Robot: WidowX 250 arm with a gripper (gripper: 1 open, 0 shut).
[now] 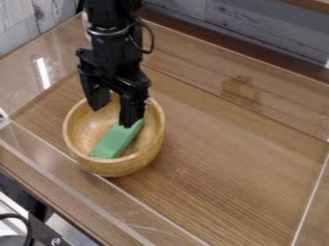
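A round tan bowl (113,163) sits left of centre on the wooden table, with a green oblong object (117,141) inside it. My black gripper (111,96) hangs over the back half of the bowl, above and behind the green object, its fingers open and pointing down. Whether the fingertips touch the bowl or hang inside it is hard to tell.
The bare wooden table (244,154) is clear to the right of the bowl. A lighter strip runs along the left side, with dark cables at the lower left corner. Raised edges border the table at the top right.
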